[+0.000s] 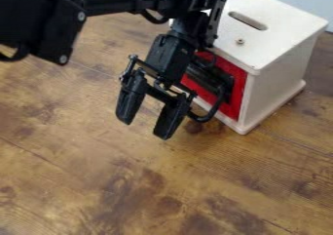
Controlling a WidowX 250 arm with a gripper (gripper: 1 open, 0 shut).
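My black gripper (pixel 150 113) hangs over the wooden floor at the left of a white wooden box (pixel 272 70), its two fingers apart and pointing down, with nothing seen between them. The box has a red front (pixel 229 104), largely covered by my arm and its black linkage. A slot and a small knob show on the box's top.
Bare wooden floor (pixel 85 171) is clear to the left and below the gripper. The arm reaches in from the top left and hides part of the box.
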